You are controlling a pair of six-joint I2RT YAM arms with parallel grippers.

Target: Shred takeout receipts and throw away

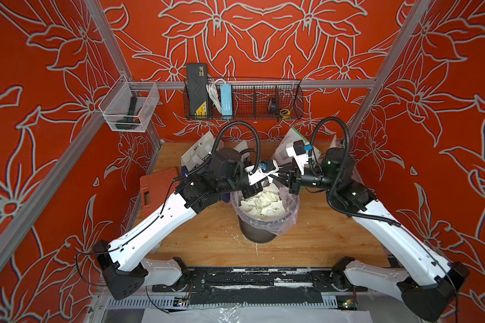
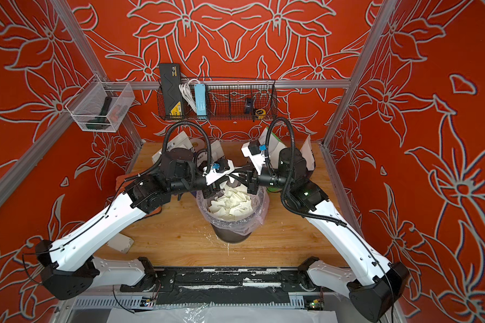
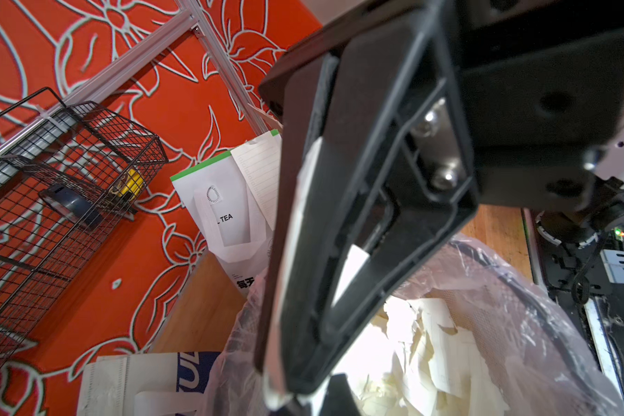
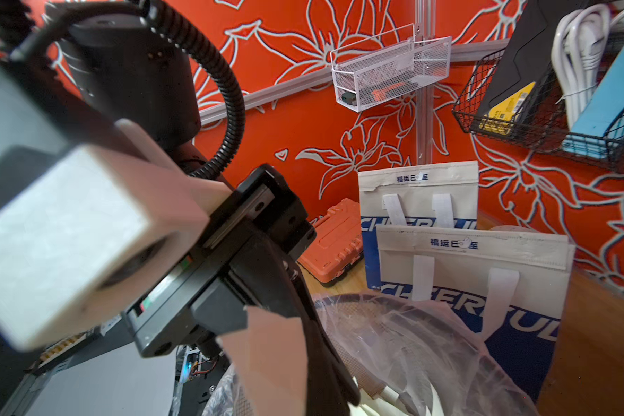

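Note:
My two grippers meet tip to tip over the bin [image 1: 257, 232], which has a clear plastic liner [image 1: 289, 218] and holds several crumpled cream paper pieces [image 1: 264, 204]. My left gripper is shut on receipt paper [image 3: 299, 228], whose white edge shows along its fingers in the left wrist view. My right gripper [image 1: 281, 176] is shut too. In the right wrist view, a pinkish paper piece [image 4: 274, 364] lies across its fingers [image 4: 322, 339]; whether it is pinched between them is hidden.
Behind the bin stand white-and-blue takeout bags [image 4: 464, 277] and a TEA bag [image 3: 232, 215]. An orange case [image 1: 159, 188] lies at left. Bare wood [image 1: 328, 237] is clear to the bin's right. A wire basket [image 1: 253, 102] hangs on the back wall.

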